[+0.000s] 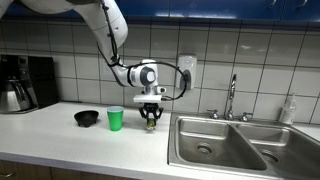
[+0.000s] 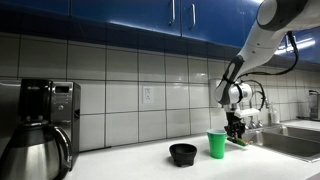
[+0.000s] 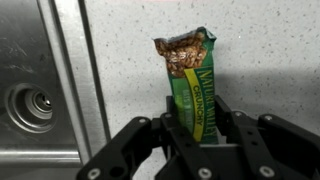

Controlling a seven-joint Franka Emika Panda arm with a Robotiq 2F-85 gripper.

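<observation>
A granola bar in a green and yellow wrapper stretches away from my gripper in the wrist view, its near end between the fingers. My gripper is shut on it. From the first exterior view, the bar hangs below the fingers, over or close to the white counter; whether it touches the counter is hard to tell. In the second exterior view the gripper is small and far to the right.
Left of the arm stand a green cup and a black bowl. Right of it lies the double sink with a faucet. A coffee maker occupies the counter's far left end. The front counter is clear.
</observation>
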